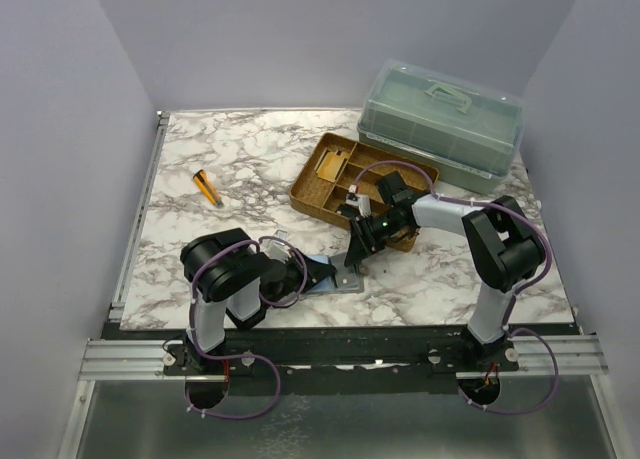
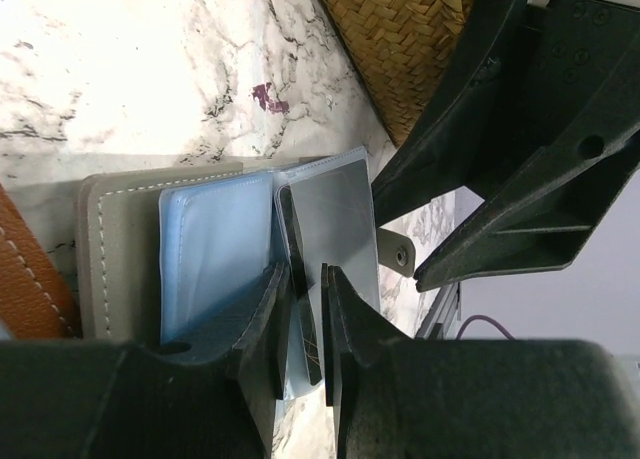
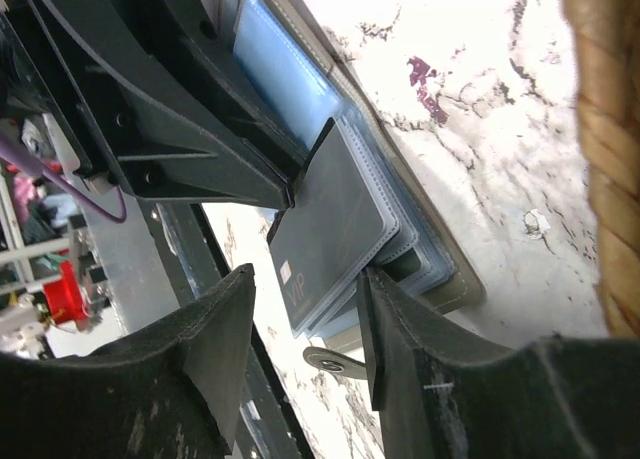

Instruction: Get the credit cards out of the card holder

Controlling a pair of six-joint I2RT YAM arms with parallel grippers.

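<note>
The card holder [image 1: 343,273] lies open on the marble table, with blue sleeves [image 2: 215,249] and a dark card [image 3: 325,229] in a clear sleeve along its end. My left gripper is at that card's edge, its fingers part open and close together, the card's dark edge by them. My right gripper stands part open at the holder's right end, its fingertips on either side of the sleeves' lower corner, beside the snap tab [image 3: 335,365]. Whether either grips anything is unclear.
A woven divided basket [image 1: 310,184] sits just behind the holder, a green lidded box [image 1: 440,119] behind that. An orange cutter [image 1: 206,186] lies at the left. The table's front edge is close below the holder.
</note>
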